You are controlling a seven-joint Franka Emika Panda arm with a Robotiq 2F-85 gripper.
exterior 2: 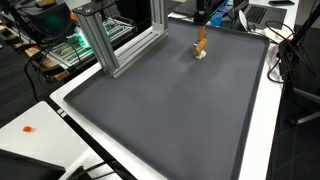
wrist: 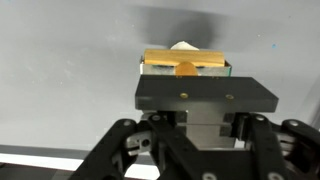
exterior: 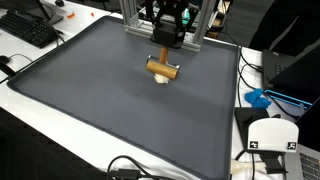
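Held by its upright wooden handle is a rolling pin or roller (exterior: 162, 69), its cylinder low over the grey mat, and my gripper (exterior: 167, 40) is shut on that handle. From the wrist camera the wooden cylinder (wrist: 185, 57) lies crosswise, with part of the handle (wrist: 186, 69) showing behind the dark gripper bar (wrist: 206, 95). A small pale lump, like dough (exterior: 161, 79), rests on the mat right by the cylinder and is partly covered by it. Whether the two touch I cannot tell.
The grey mat (exterior 2: 165, 120) is otherwise bare, with wide free room in front. A pale metal frame (exterior 2: 130, 55) stands near the arm. Off the mat's right side lie a blue cloth (exterior: 257, 98) and a white device (exterior: 272, 134).
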